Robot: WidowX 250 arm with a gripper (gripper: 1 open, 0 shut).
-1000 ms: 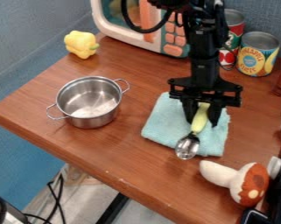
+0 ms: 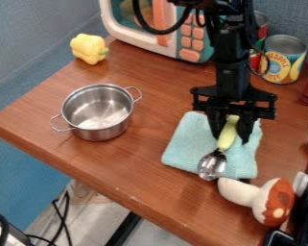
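My black gripper (image 2: 233,125) is low over a light blue cloth (image 2: 184,152), its fingers around the pale yellow-green handle of a spoon (image 2: 213,165) with a silver bowl. The spoon lies on or just above the cloth; whether the fingers are closed on it is hard to tell.
A steel pot (image 2: 97,110) stands left on the wooden table (image 2: 92,163). A white-and-orange mushroom toy (image 2: 260,200) is at front right, cans (image 2: 283,60) at back right, a toy microwave (image 2: 169,24) at back, a yellow toy (image 2: 89,48) at back left.
My gripper has shifted slightly right, and the spoon and cloth have moved a little with it.
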